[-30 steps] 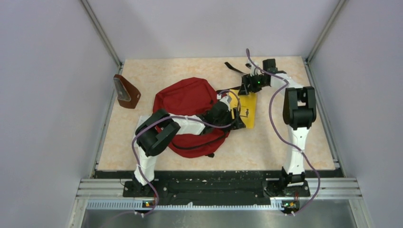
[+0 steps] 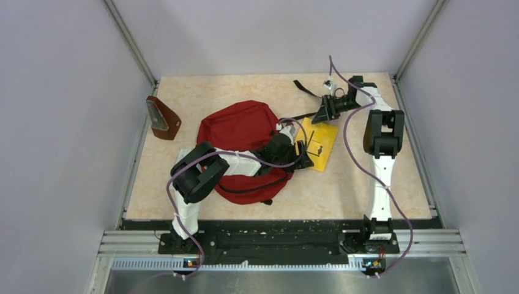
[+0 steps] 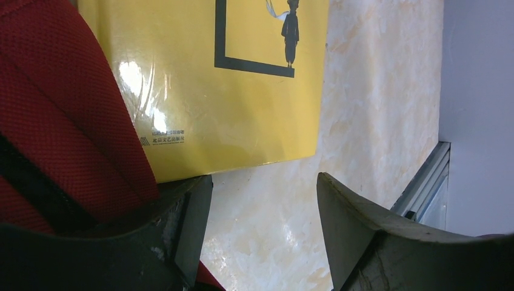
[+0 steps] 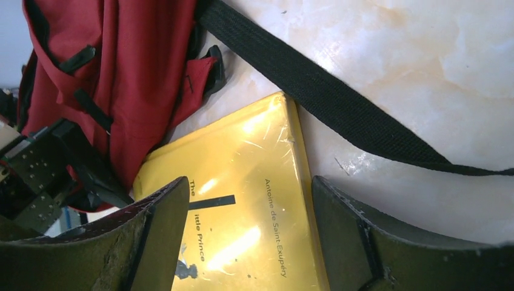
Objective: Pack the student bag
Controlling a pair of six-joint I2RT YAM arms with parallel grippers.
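A yellow book (image 2: 324, 146), titled The Little Prince, lies on the table against the right side of the red bag (image 2: 235, 125). At the book's near end my left gripper stands part open, its fingers just short of the book's lower edge with bare table between them. My right gripper is at the far end, part open; its fingertips straddle the book's corner region, one over the cover and one beside the spine edge. In the right wrist view the book (image 4: 242, 212) shows between those fingers, with no clear grip on it.
A black strap (image 4: 339, 109) runs from the bag past the book's far corner. A brown case (image 2: 164, 119) stands at the far left. Something white (image 2: 185, 154) lies partly hidden by the left arm. The table's front right is clear.
The book has turned slightly and its far end has shifted right and forward. My right gripper went right. My left gripper has barely moved.
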